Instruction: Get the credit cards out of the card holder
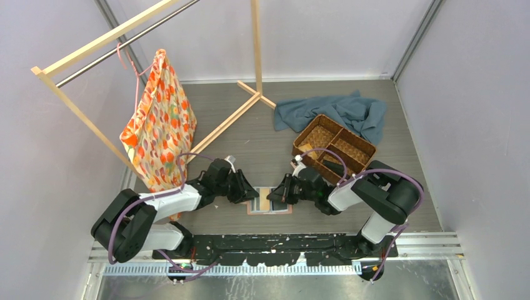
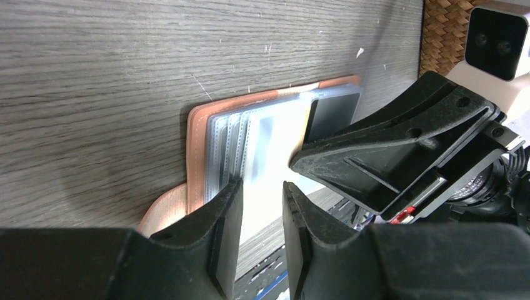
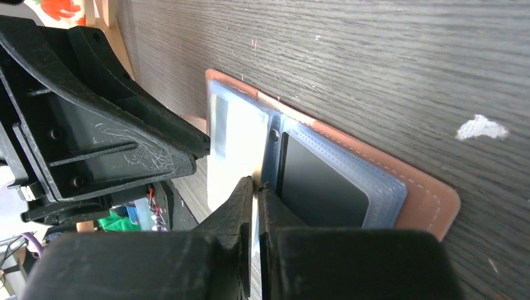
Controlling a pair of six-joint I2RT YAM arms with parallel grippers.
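Note:
The card holder point(image 1: 269, 210) lies open on the table between both grippers, tan edged with clear sleeves; in the left wrist view its pale sleeve point(image 2: 269, 144) and a dark card point(image 2: 331, 112) show. My left gripper hovers at the sleeves' edge, fingers part open with a narrow gap, nothing clearly between them. My right gripper is shut on the thin upright edge of a pale card or sleeve in the middle of the holder, beside the dark card point(image 3: 319, 187).
A wicker basket point(image 1: 356, 147) with compartments sits behind the right arm, a blue cloth point(image 1: 331, 109) behind it. A patterned cloth bag point(image 1: 156, 131) hangs from the wooden rack at left. Bare table lies behind the holder.

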